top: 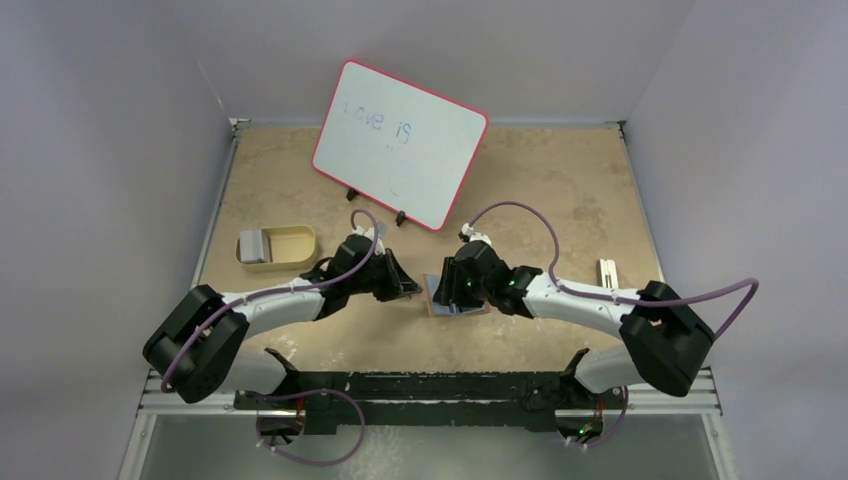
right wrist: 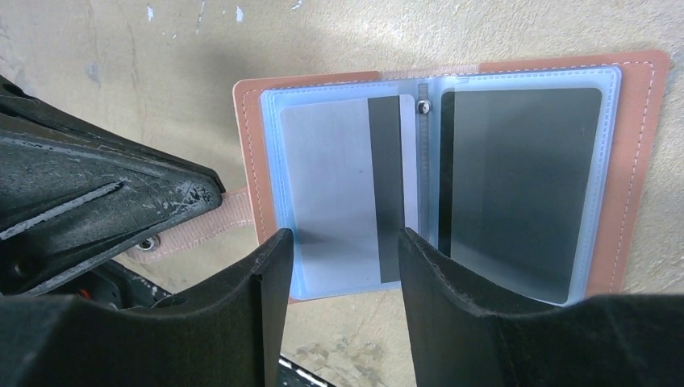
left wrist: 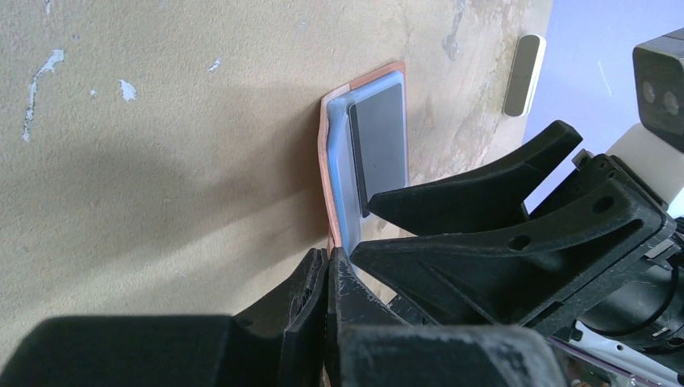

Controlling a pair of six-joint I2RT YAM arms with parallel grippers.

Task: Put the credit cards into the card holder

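Observation:
The card holder [right wrist: 256,193] lies unfolded on the table, pink at the border with clear bluish pockets. In its left pocket sits a white card [right wrist: 331,193] with a dark stripe; a dark grey card [right wrist: 524,177] fills the right pocket. My right gripper is part open over the left pocket, nothing seen between its fingers. At the holder's left edge, my left gripper is shut. Its tip overlaps the holder's pink strap [right wrist: 202,226] with a snap; whether the strap is pinched cannot be told. In the top view, the right gripper hides much of the holder.
At the left stands a tan tray [top: 295,246] with a stack of light cards [top: 254,246] in one end. A whiteboard [top: 400,140] lies at the back, and a small white object [top: 607,273] at the far right. The back right table is clear.

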